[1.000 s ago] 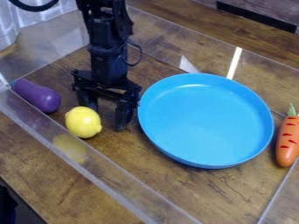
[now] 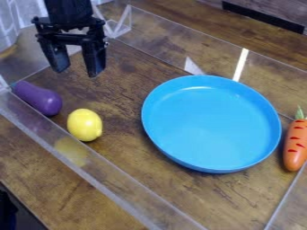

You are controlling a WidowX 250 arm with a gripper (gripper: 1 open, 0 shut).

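Observation:
The black gripper (image 2: pixel 75 59) is at the upper left, raised above the wooden surface, its two fingers apart with nothing between them. Below it lie a purple eggplant (image 2: pixel 38 97) at the left and a yellow lemon (image 2: pixel 85 125) just right of that. A large blue plate (image 2: pixel 211 122) fills the centre right of the tray, empty.
An orange carrot (image 2: pixel 295 144) with green top lies right of the plate at the frame's edge. Clear plastic walls (image 2: pixel 120 184) border the area. Bare wood shows between the lemon and the top edge.
The gripper has risen and moved back and left, away from beside the lemon and plate. The lemon, eggplant, plate and carrot look essentially unmoved.

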